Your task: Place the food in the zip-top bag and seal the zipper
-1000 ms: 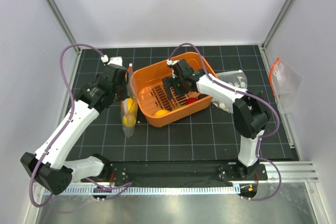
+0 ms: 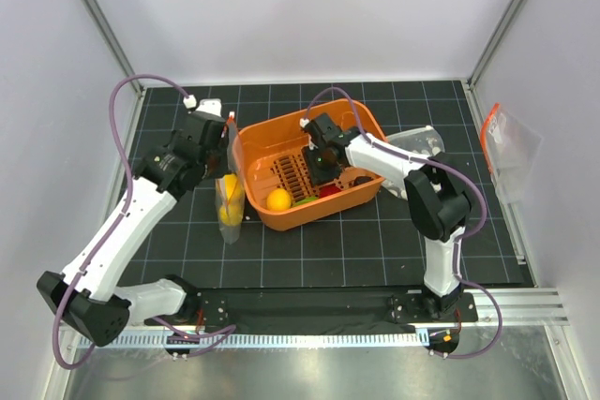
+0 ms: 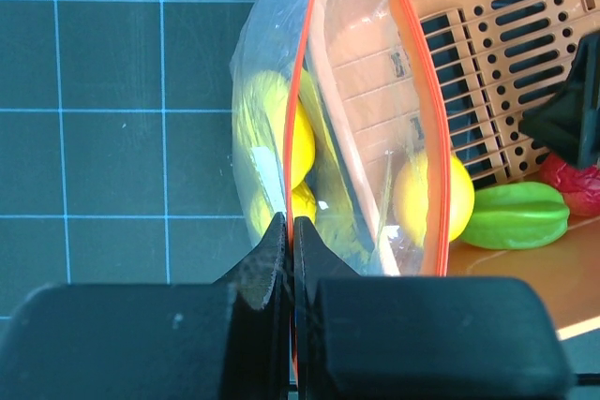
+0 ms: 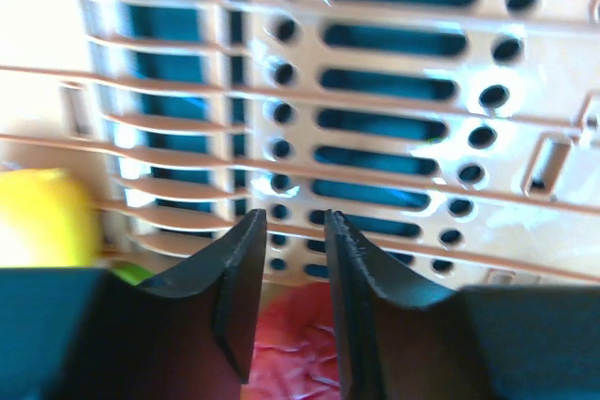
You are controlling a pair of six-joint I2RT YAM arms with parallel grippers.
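Note:
My left gripper is shut on the red zipper edge of a clear bag point(image 2: 231, 222), which stands open holding yellow food point(image 3: 298, 142) at the left of the orange bin point(image 2: 309, 217). My right gripper is down inside the bin, fingers part open with nothing seen between them, just above a red item point(image 4: 295, 344). The bin also holds a yellow-orange round fruit point(image 2: 278, 200), a green star fruit point(image 3: 514, 215) and a dark item point(image 2: 362, 182).
More clear bags point(image 2: 417, 140) lie flat right of the bin, partly under the right arm. The dark tiled mat point(image 2: 309, 264) is clear in front of the bin and at the left.
My right gripper has shifted slightly within the bin and now sits lower over the red item; more of the round fruit shows in the top view. The left arm has barely moved.

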